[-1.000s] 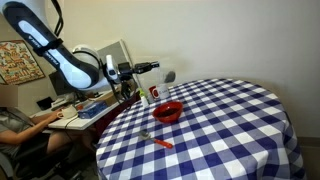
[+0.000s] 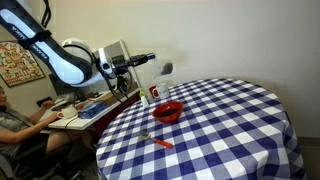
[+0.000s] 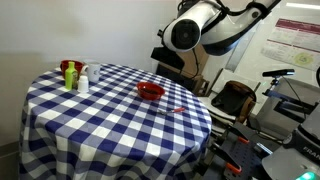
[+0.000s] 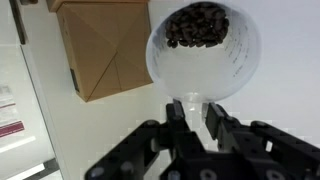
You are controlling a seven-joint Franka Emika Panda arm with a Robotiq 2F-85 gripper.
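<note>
A white cup (image 4: pixel 215 68) with dark beans (image 4: pixel 197 25) inside fills the upper middle of the wrist view. My gripper is shut on its near rim. Seen from exterior view 1, the cup hangs well above the table beside the gripper (image 2: pixel 153 57), its beans (image 2: pixel 166 69) showing as a dark patch against the pale wall. Lower down, an open red bowl (image 2: pixel 168 111) rests on the checkered cloth, apart from the cup. In exterior view 2 the cup is hard to make out.
A red-handled utensil (image 2: pixel 157 141) lies in front of the bowl. Several items, including a yellow-green bottle (image 3: pixel 70 75), a white bottle (image 3: pixel 83 85) and a white mug (image 3: pixel 93 72), stand on the table (image 3: pixel 110 130). A person (image 2: pixel 15 125) sits at the left.
My gripper has risen a little with the cup in it. The bowl and the utensil have not moved.
</note>
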